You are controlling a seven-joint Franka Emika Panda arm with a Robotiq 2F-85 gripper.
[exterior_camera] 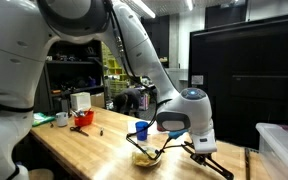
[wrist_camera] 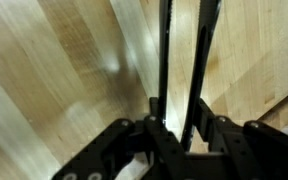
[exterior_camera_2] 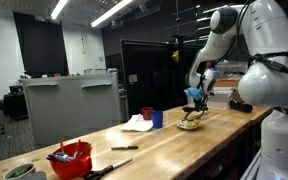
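My gripper (exterior_camera: 201, 149) hangs over the far right part of the table, just beyond a plate. It is shut on a dark tool, and two long, narrow bars (wrist_camera: 202, 60) run from its fingers up through the wrist view. They look like the arms of black tongs. In exterior view 1 the tool (exterior_camera: 222, 169) slants down to the right. Yellowish food (exterior_camera: 144, 157) lies on the light plate (exterior_camera_2: 180, 126), left of the gripper. Thin dark loops cross in front of the plate; whether they are cables or part of the tool is unclear.
A blue cup (exterior_camera_2: 157, 119) and a dark red cup (exterior_camera_2: 147, 113) stand near white cloth or paper (exterior_camera_2: 136, 124). A red container (exterior_camera_2: 72, 158) and dark-handled utensils (exterior_camera_2: 109, 168) occupy the other table end. A clear bin (exterior_camera: 282, 145) borders the right side. The middle tabletop is mostly free.
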